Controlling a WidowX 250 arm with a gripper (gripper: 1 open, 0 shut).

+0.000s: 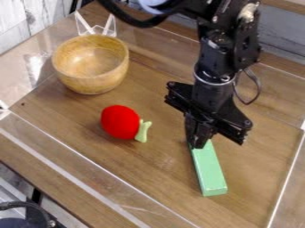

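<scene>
The black gripper point(201, 138) reaches down from the top right, its fingertips at the upper end of a pale green rectangular block point(208, 172) lying on the wooden table. I cannot tell how far apart the fingers are or whether they touch the block. To the left lies a red tomato-like object point(120, 122) with a light green tip.
A wooden bowl point(91, 64) sits at the upper left, with white prongs behind it. The table point(107, 178) is bare at the lower left and on the right side. Its left edge runs diagonally.
</scene>
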